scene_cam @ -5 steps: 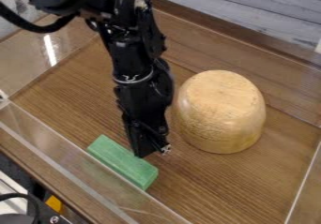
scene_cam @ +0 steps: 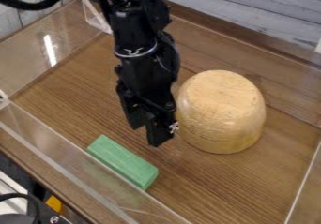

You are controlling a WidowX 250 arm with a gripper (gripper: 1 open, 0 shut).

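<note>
The black robot arm reaches down from the top of the camera view to its gripper (scene_cam: pixel 150 123), which hangs over the wooden floor, left of a large round pale-tan object (scene_cam: pixel 221 112). Its open fingers point down, with nothing visible between them. A green rectangular block (scene_cam: pixel 123 162) lies flat on the wood below and a little left of the gripper, apart from it.
The wooden surface (scene_cam: pixel 238 186) is bare at the lower right and upper left. Clear walls border it at left and front, and pale boards at the back. A black cable lies at the lower left corner.
The gripper has moved up, away from the green block, which lies in the same place. The round tan object has not moved.
</note>
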